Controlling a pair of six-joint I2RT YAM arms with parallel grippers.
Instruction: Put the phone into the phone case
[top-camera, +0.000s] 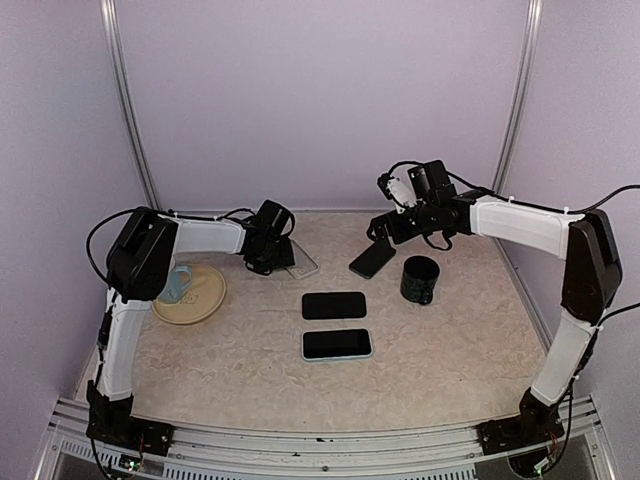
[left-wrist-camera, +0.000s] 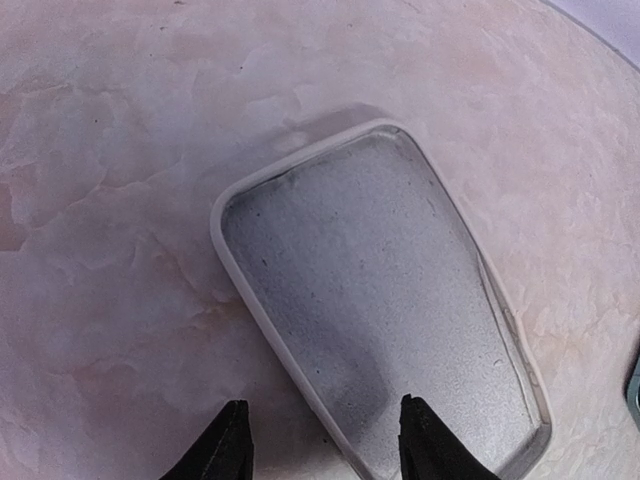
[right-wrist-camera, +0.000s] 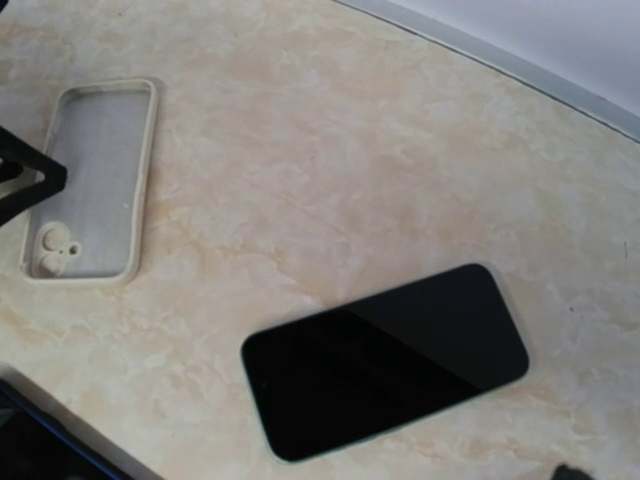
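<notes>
The pale, shallow phone case (top-camera: 303, 264) lies open side up at the back of the table, left of centre. My left gripper (top-camera: 284, 264) is low at its left part, fingers apart. In the left wrist view one fingertip (left-wrist-camera: 237, 408) is outside the case's long rim (left-wrist-camera: 290, 360) and the other fingertip (left-wrist-camera: 412, 405) is over its inside; neither visibly pinches it. A dark phone (top-camera: 373, 261) with a pale green edge lies flat to the right. Above it my right gripper (top-camera: 379, 236) hangs open, its fingers wide apart.
Nearer the front lie a black flat slab (top-camera: 334, 306) and a light-blue-edged phone (top-camera: 337, 344). A dark green mug (top-camera: 419, 279) stands right of the phone. At left, a round tan plate (top-camera: 205, 302) holds a light blue mug (top-camera: 175, 285). Front table is clear.
</notes>
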